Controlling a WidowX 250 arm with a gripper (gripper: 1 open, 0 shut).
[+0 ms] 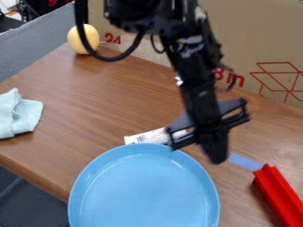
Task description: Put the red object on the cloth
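Note:
The red object (279, 195), a long bar shape, lies on the table at the lower right, partly cut off by the frame. A pale blue-white cloth (18, 113) is crumpled at the table's left edge. My gripper (215, 152) points down just beyond the upper right rim of the blue plate, to the left of the red object and apart from it. Its fingers are dark and blurred, so their gap cannot be made out. No red shows at them.
A round blue plate (142, 193) fills the lower middle. A white tube (148, 136) lies behind it, partly hidden by the gripper. A yellow egg-shaped object (83, 38) stands at the back left near a cardboard box (263, 58). Bare wood lies between cloth and tube.

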